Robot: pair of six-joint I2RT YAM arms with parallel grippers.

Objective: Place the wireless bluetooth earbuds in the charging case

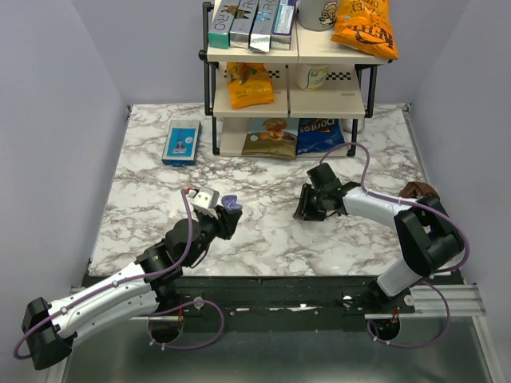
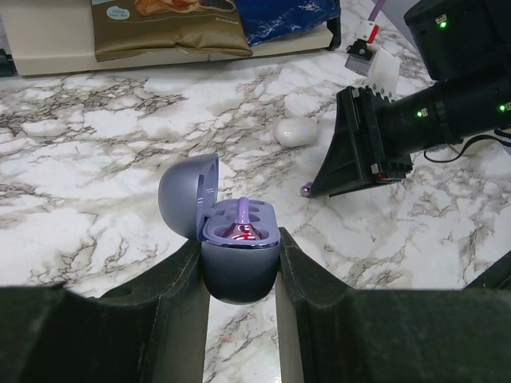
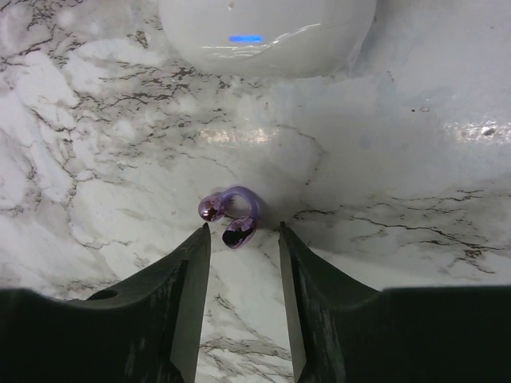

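My left gripper (image 1: 227, 223) is shut on the charging case (image 2: 239, 267), holding it above the table. Its purple lid (image 2: 185, 198) stands up, and one purple earbud (image 2: 243, 212) shows inside the case. Another earbud (image 3: 253, 203), a curved purple clip with two shiny ends, lies on the marble. My right gripper is partly open over it, the fingertips on either side with gaps between them and the earbud. In the left wrist view, only a bit of this earbud (image 2: 306, 190) peeks out by the right fingertips.
A glossy white rounded object (image 2: 297, 132) rests just behind the loose earbud. At the back stands a shelf (image 1: 334, 104) with snack bags and boxes. A blue box (image 1: 181, 142) lies at the back left. Between the two grippers the marble table (image 1: 259, 239) is clear.
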